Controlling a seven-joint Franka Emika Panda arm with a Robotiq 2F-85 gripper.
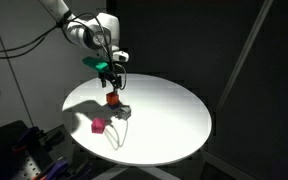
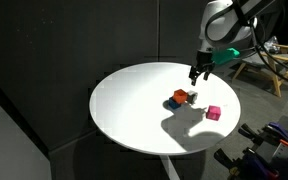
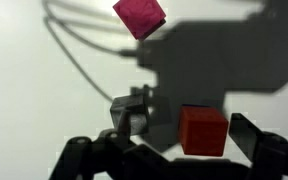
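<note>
In exterior view 1, my open gripper [image 1: 111, 85] hangs just above an orange-red cube [image 1: 112, 98], with nothing held. Exterior view 2 shows this cube [image 2: 180, 96] raised on a dark bluish block [image 2: 173, 103]. A grey cube [image 2: 192, 97] stands close beside them. The pink cube [image 2: 214, 113] lies apart, nearer the table's edge by the robot. From the wrist, the orange-red top [image 3: 203, 131] appears toward the right finger, while the grey cube [image 3: 130, 114] is by the left finger. The pink cube [image 3: 140, 15] is at the top; the dark block is mostly hidden.
The round white table [image 1: 169, 115] is bare across its far side from the robot. Shadows of the arm fall over the surface around the cubes. Dark equipment [image 2: 256, 165] stands beside the table near the robot.
</note>
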